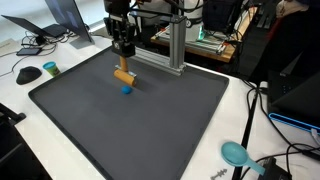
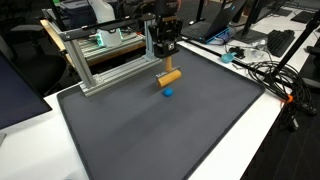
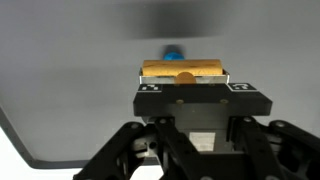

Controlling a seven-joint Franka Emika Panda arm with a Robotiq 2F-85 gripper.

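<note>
A wooden mallet hangs head down from my gripper, which is shut on its upright handle. The cylindrical tan head lies crosswise at the bottom, close to the dark mat. Just in front of it, a small blue ball sits on the mat, a short gap apart in both exterior views. In the wrist view the mallet head spans below the fingertips, with the ball partly hidden behind its far edge. The grip itself is mostly hidden there.
The dark grey mat is bare across its front and middle. A silver rail-like frame stands along the mat's back edge, near the arm. Off the mat are a green cup, a black object and a teal item.
</note>
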